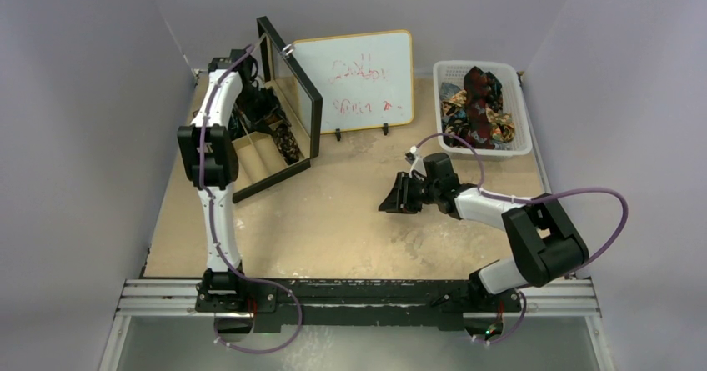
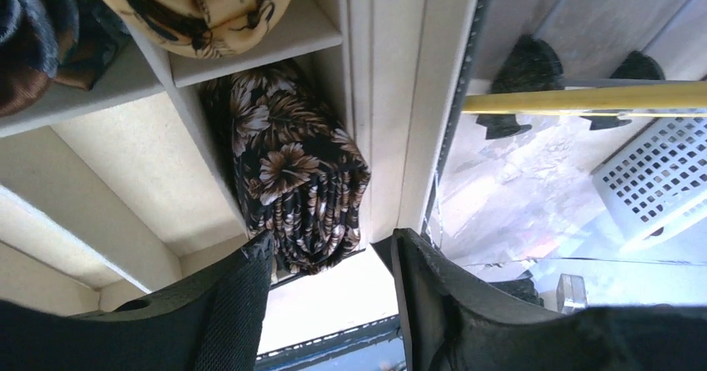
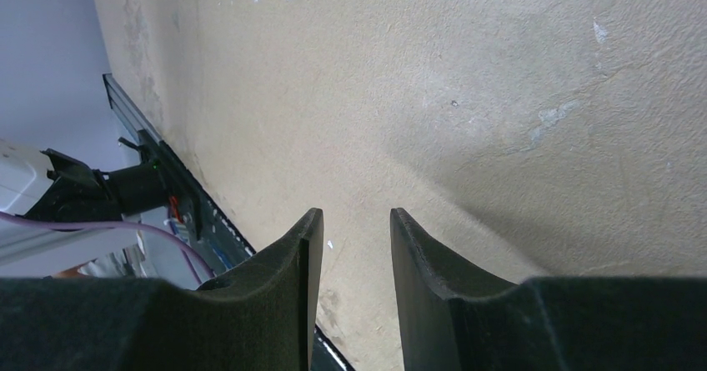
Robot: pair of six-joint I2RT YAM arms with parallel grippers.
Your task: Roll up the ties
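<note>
A rolled black tie with brown flowers [image 2: 288, 142] lies in a compartment of the divided box [image 1: 250, 161] at the left. My left gripper is over the box, its fingers apart at the near end of that roll, and nothing shows clamped between them. In the neighbouring compartments of the left wrist view are a gold patterned rolled tie [image 2: 225, 17] and a dark blue-brown one [image 2: 50, 42]. Low over the bare table, my right gripper stands open and empty. Unrolled ties [image 1: 482, 108] lie heaped in the white basket [image 1: 523, 125].
The box's glazed lid [image 1: 293, 87] stands raised along its right side. Behind it is a whiteboard [image 1: 358, 79] on black feet. Several box compartments are bare [image 2: 142, 162], and the middle of the table is clear.
</note>
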